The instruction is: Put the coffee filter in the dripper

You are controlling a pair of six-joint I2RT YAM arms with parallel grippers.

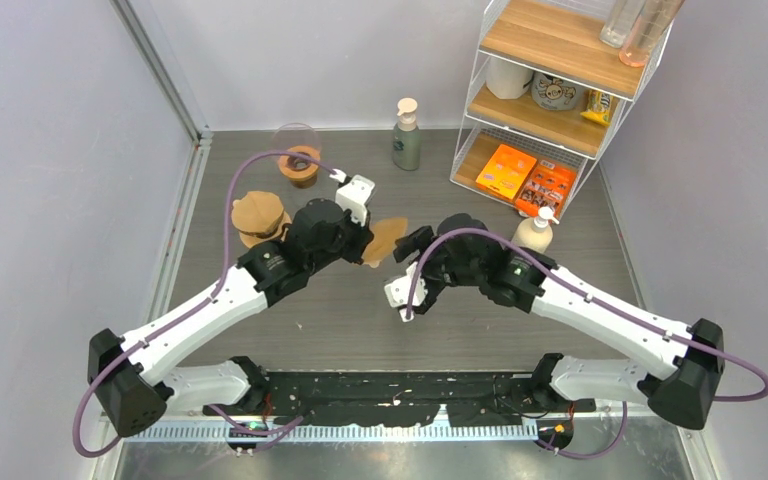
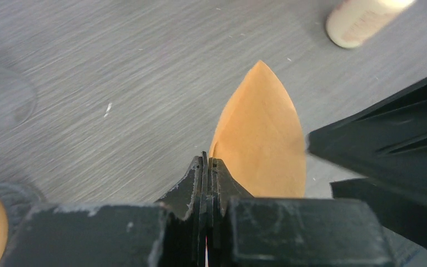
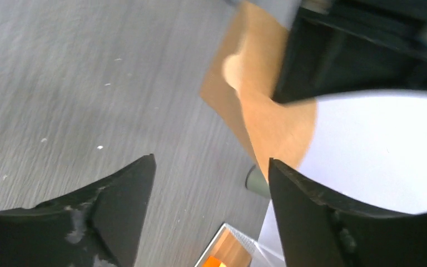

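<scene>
The brown paper coffee filter (image 1: pixel 388 238) hangs upright in mid air, with my left gripper shut on its edge. My right gripper stands partly open just beside the filter, with no paper visible gripped between its fingers; in the left wrist view its dark fingers loom right of the paper. The dripper (image 1: pixel 300 174), with a wooden collar and clear top, stands at the back left of the table, partly behind the purple cable.
A stack of filters (image 1: pixel 258 210) lies at the left. A green pump bottle (image 1: pixel 406 148) stands at the back, a cream bottle (image 1: pixel 533 235) at the right, before a wire shelf (image 1: pixel 530 115). The middle front of the table (image 1: pixel 340 330) is clear.
</scene>
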